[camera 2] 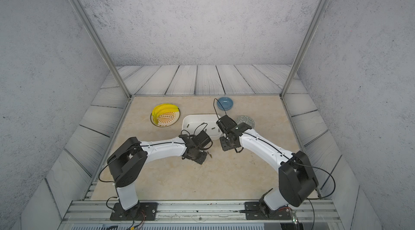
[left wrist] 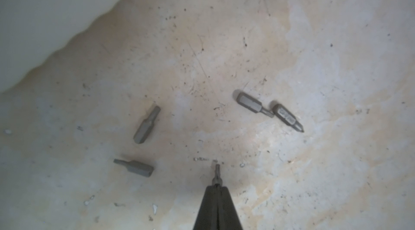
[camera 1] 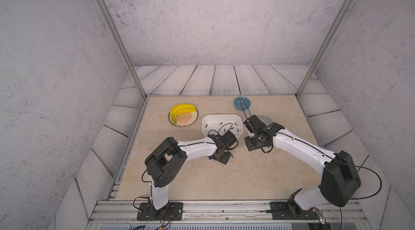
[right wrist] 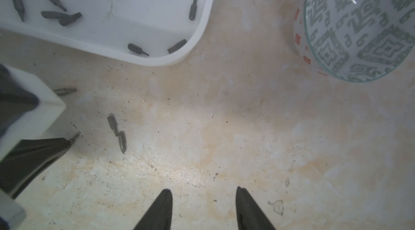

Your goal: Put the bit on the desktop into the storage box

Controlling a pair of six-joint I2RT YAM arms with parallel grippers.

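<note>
My left gripper is low over the desktop, its two fingertips pressed together with nothing between them. A small grey bit (left wrist: 217,173) pokes out just ahead of those tips, outside the fingers; its rear part is hidden behind them. To the left lie an angled bit (left wrist: 147,125) and a second one (left wrist: 134,167). Two more, a bit (left wrist: 249,102) and a lettered bit (left wrist: 285,115), lie end to end on the right. The white storage box (right wrist: 173,58), holding several bits, stands behind. My right gripper is open and empty above bare desktop.
A patterned bowl (right wrist: 345,35) stands right of the box. Further back are a blue bowl (camera 2: 225,103) and a plate (camera 1: 184,122) with bananas (camera 1: 181,109). The desktop's front is clear. Both arms stand close together.
</note>
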